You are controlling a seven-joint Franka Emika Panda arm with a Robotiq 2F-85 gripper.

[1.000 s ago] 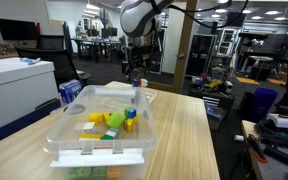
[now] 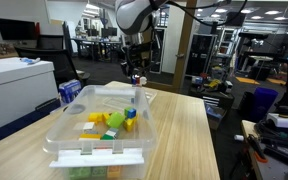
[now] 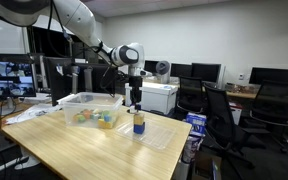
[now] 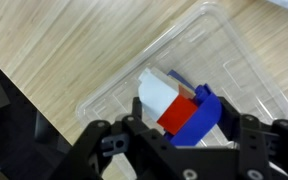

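Observation:
In the wrist view, a small group of blocks sits between the fingers of my gripper: a white block point(image 4: 156, 94), a red block point(image 4: 175, 115) and a blue block point(image 4: 197, 121). The fingers are shut on the blocks; which ones they press is hard to tell. Beneath them lies a clear plastic lid point(image 4: 124, 92) on the wooden table. From exterior view 2, my gripper point(image 3: 136, 107) points down over the lid point(image 3: 164, 138), with a blue and tan block stack point(image 3: 139, 122) just below it. Whether the stack touches the lid is unclear.
A clear bin point(image 2: 59, 130) holding several coloured blocks, among them a green block point(image 2: 115, 119), stands beside the lid. Behind are a blue-and-white box point(image 2: 70, 91) and a white cabinet point(image 2: 19, 88). The table's near part point(image 3: 104, 152) is bare.

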